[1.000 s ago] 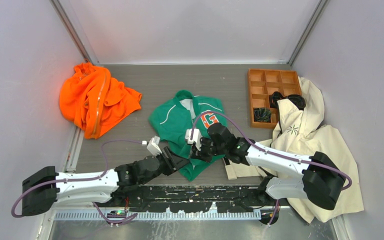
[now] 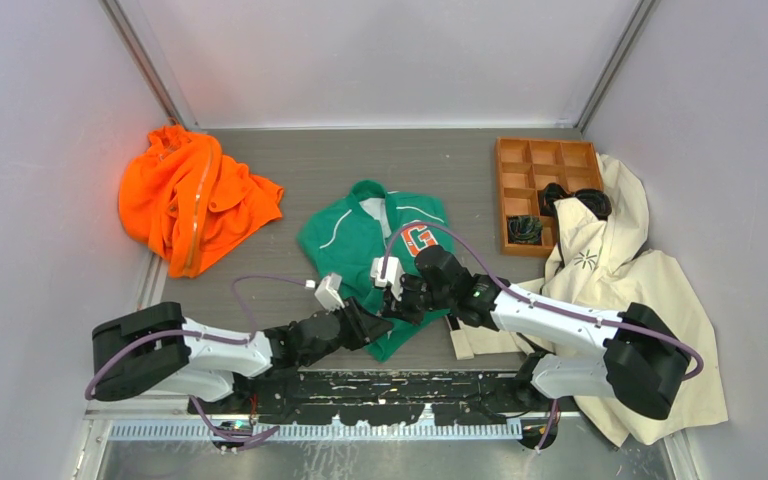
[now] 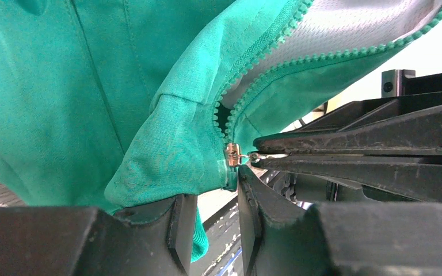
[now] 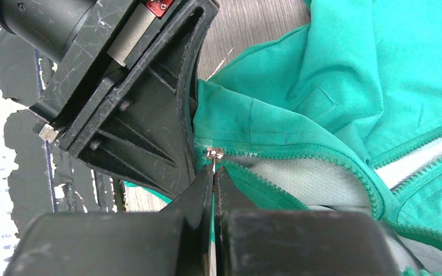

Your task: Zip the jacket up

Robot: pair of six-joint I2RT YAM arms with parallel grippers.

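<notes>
The green jacket (image 2: 345, 230) lies on the table, its lower front under both grippers. The zipper slider (image 3: 233, 154) sits at the bottom of the green zip, whose tracks spread apart above it. My right gripper is shut on the slider's pull tab. My left gripper is part open at the jacket's hem just below the slider; whether fabric lies between its fingers is unclear, as the tips are partly hidden by cloth.
An orange garment (image 2: 190, 200) lies at the left. A wooden compartment tray (image 2: 520, 175) with dark items and a cream cloth (image 2: 660, 340) occupy the right. Bare table shows behind the jacket.
My left arm has moved right and slightly forward, toward my right gripper at the zip's bottom. My right arm looks unmoved.
</notes>
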